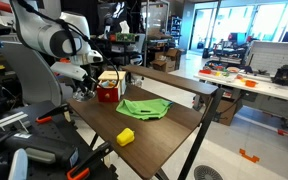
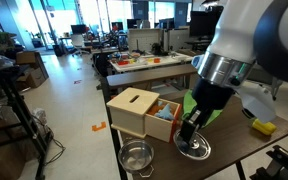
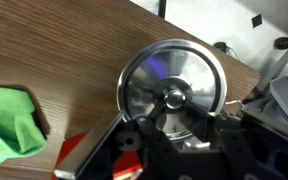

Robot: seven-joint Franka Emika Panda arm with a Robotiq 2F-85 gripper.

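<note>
A round silver lid (image 2: 193,144) hangs tilted above the near part of the brown table, beneath my gripper (image 2: 189,127), which is shut on it. From above, the lid (image 3: 139,82) shows its centre knob close to the dark fingers; the exact contact is partly hidden. Left of the lid stands an empty-looking silver pot (image 2: 136,155), apart from it, near the table's edge. In exterior view 1 my white arm covers much of this area.
Beside the pot are a pale box (image 2: 130,110) and an open orange-red box (image 2: 165,125) with things inside. A green cloth (image 1: 144,108) lies mid-table, and a yellow block (image 1: 126,136) sits near the front edge. In exterior view 2 the table's right side holds the yellow block.
</note>
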